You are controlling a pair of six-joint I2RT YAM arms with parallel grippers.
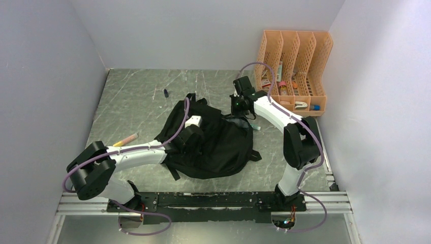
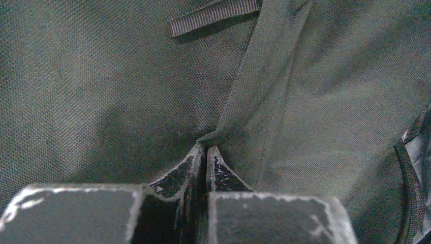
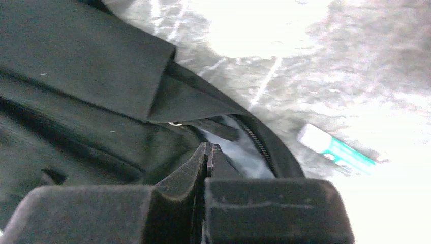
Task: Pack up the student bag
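The black bag [image 1: 223, 157] lies slumped across the middle of the table, its upper right edge partly open with a zipper [image 3: 256, 142] and pale lining showing. My left gripper is shut on a fold of the bag's black fabric. Above that upper right opening my right gripper is shut, and nothing shows between its fingertips. A white and teal tube [image 3: 338, 150] lies on the table just outside the bag's edge. On the left of the table rests a yellow and peach stick-like item [image 1: 126, 140]; a small dark bottle [image 1: 165, 93] lies farther back.
A peach organizer rack [image 1: 318, 76] with several compartments stands at the back right, holding small items such as a blue-capped one [image 1: 315, 108]. Walls close off the back and both sides. The left part of the table is mostly clear.
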